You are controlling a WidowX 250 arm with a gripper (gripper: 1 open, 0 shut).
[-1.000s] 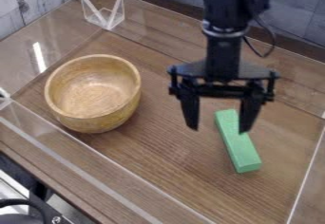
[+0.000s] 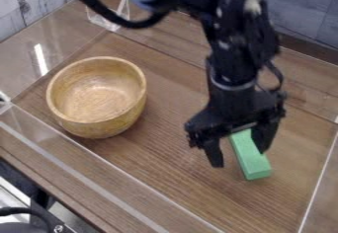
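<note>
My black gripper (image 2: pixel 232 134) hangs low over the right half of the wooden table, open, its two fingers straddling the upper part of a green block (image 2: pixel 250 159). The block lies lengthwise beneath it, its lower portion visible; whether the fingers touch it cannot be told.
A round wooden bowl (image 2: pixel 97 91) sits on the left. A small clear stand (image 2: pixel 144 2) is at the back. The table (image 2: pixel 119 178) is clear at the front.
The arm has tilted and the gripper has come lower and nearer, over the green block. The block appears unmoved.
</note>
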